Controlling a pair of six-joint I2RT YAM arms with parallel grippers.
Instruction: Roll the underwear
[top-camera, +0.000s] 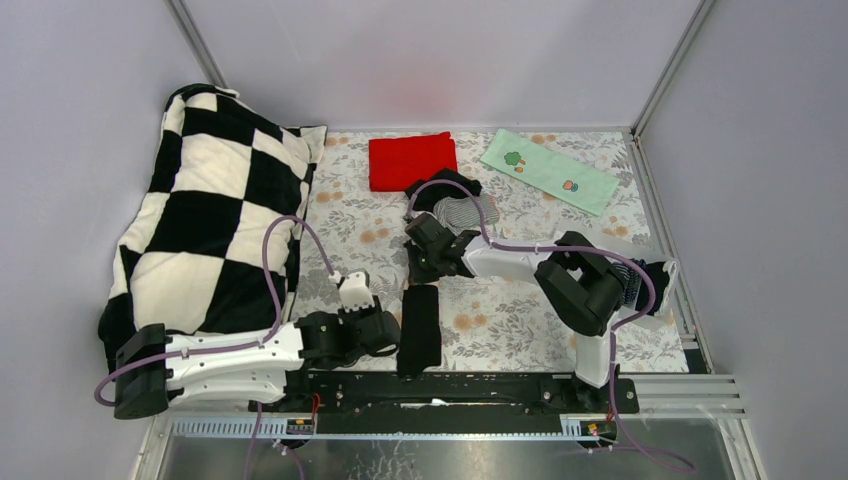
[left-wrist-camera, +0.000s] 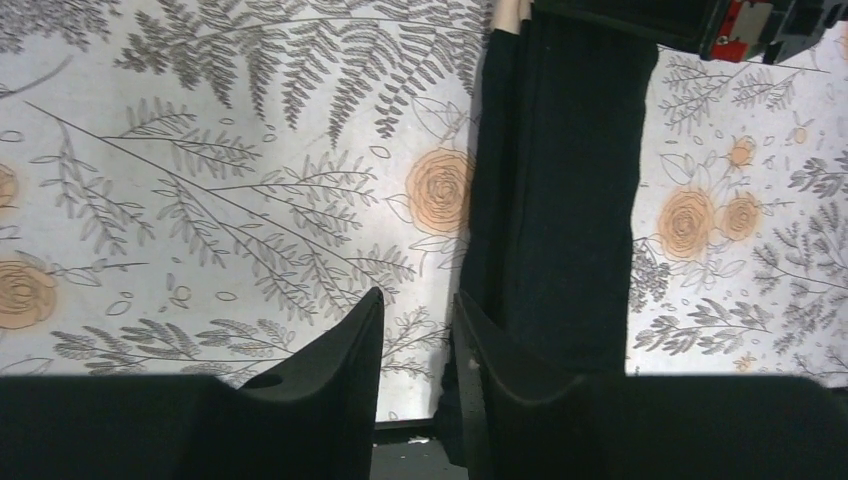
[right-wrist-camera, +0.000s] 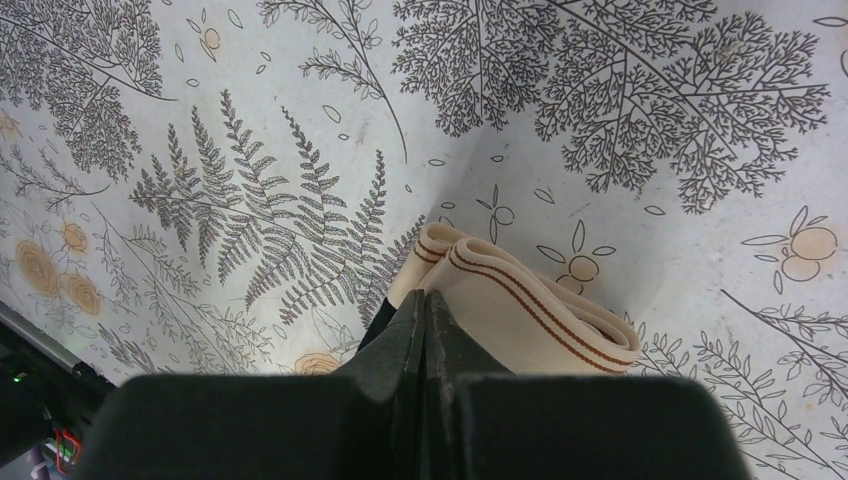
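The black underwear (top-camera: 420, 325) lies as a long narrow folded strip near the table's front edge, with a fold along its left side in the left wrist view. Its cream waistband (right-wrist-camera: 530, 310), edged in brown lines, is bunched at the far end. My right gripper is shut at that waistband; whether cloth is pinched between the fingertips I cannot tell. To the left of the strip's near end, my left gripper stands partly open and empty, its right finger (left-wrist-camera: 470, 335) overlapping the strip's left edge in view.
Behind the right arm lie a red folded cloth (top-camera: 410, 163), a black garment (top-camera: 443, 187) and a grey striped one (top-camera: 458, 213). A mint cloth (top-camera: 550, 172) is at the back right; a checkered blanket (top-camera: 212, 205) fills the left. Patterned table is clear between.
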